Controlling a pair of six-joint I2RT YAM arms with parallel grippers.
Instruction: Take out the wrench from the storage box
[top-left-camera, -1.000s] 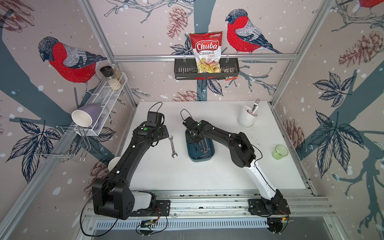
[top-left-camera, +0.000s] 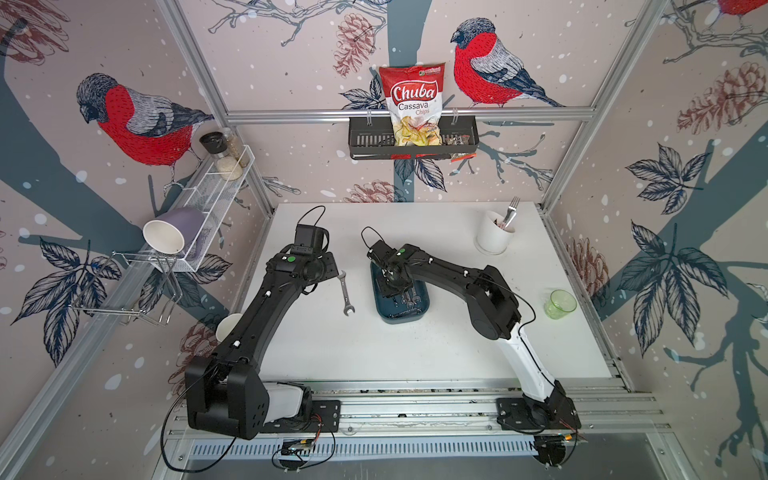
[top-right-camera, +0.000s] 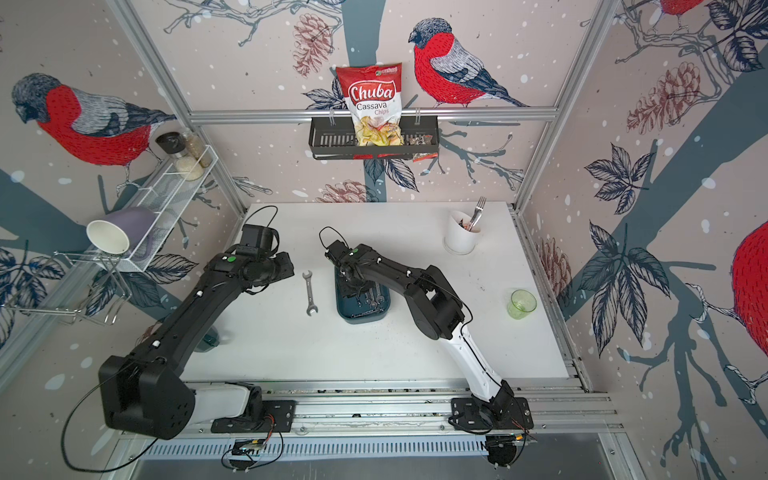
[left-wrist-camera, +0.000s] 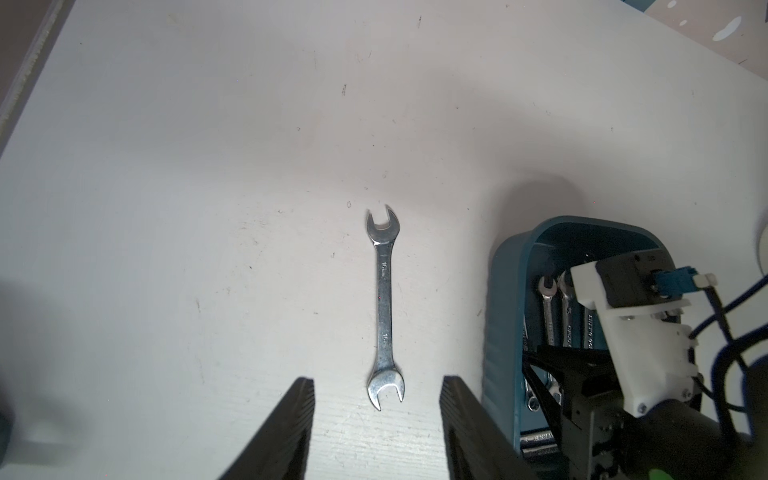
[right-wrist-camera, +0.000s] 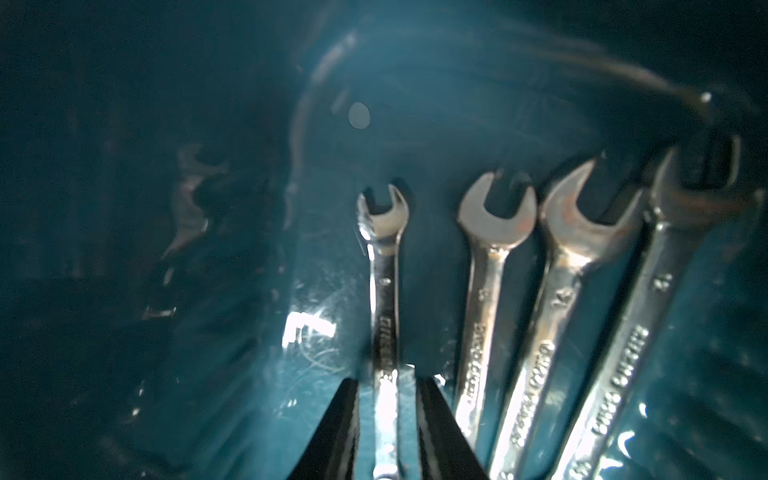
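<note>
A blue storage box (left-wrist-camera: 508, 336) (top-left-camera: 408, 316) holds several steel wrenches in a row. My right gripper is down inside it, open, its fingertips either side of the narrow shaft of the smallest wrench (right-wrist-camera: 384, 280); three larger wrenches (right-wrist-camera: 488, 288) lie to the right of that in the right wrist view. A separate wrench (left-wrist-camera: 384, 296) (top-right-camera: 309, 292) lies on the table left of the box. My left gripper stands open above that part of the table, the loose wrench between and beyond its fingertips in view, not held.
A white cutlery holder (top-right-camera: 460, 240) stands at the back right and a green glass (top-left-camera: 560, 304) at the front right. A wire shelf with cup and jars is on the left wall; a hanging rack with chips is on the back wall. A teal cup stands at the front left of the table.
My right gripper has moved toward the front and slightly to the right in the box. The left arm has moved down slightly.
</note>
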